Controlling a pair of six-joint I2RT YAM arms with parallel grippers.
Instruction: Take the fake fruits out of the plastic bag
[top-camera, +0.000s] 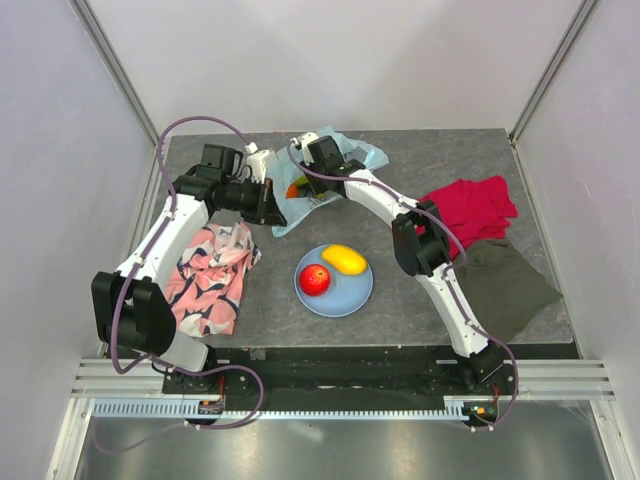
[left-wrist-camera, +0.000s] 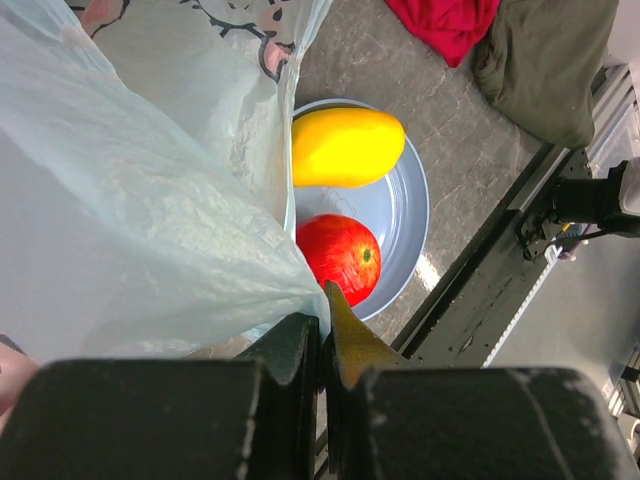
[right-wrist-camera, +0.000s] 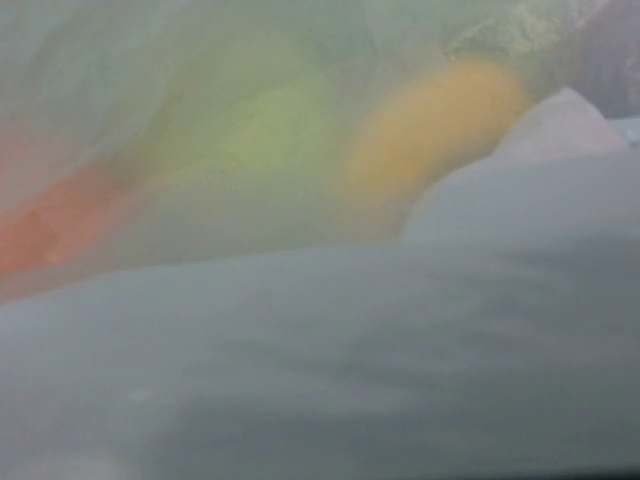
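A pale blue plastic bag (top-camera: 360, 150) lies at the back, orange and yellow fruit partly visible inside. My left gripper is shut on the bag's thin edge (left-wrist-camera: 170, 240). My right gripper (top-camera: 312, 185) reaches into the bag from the right; the top view hides its fingertips, and the right wrist view shows only blurred bag with orange (right-wrist-camera: 440, 130), green (right-wrist-camera: 270, 130) and red (right-wrist-camera: 70, 215) shapes behind plastic. A blue plate (top-camera: 333, 300) holds a red apple (top-camera: 314, 279) and a yellow mango (top-camera: 344, 258).
A pink patterned cloth (top-camera: 205, 280) lies left, red cloth (top-camera: 475, 205) and olive cloth (top-camera: 505, 290) right. Bare grey table surrounds the plate.
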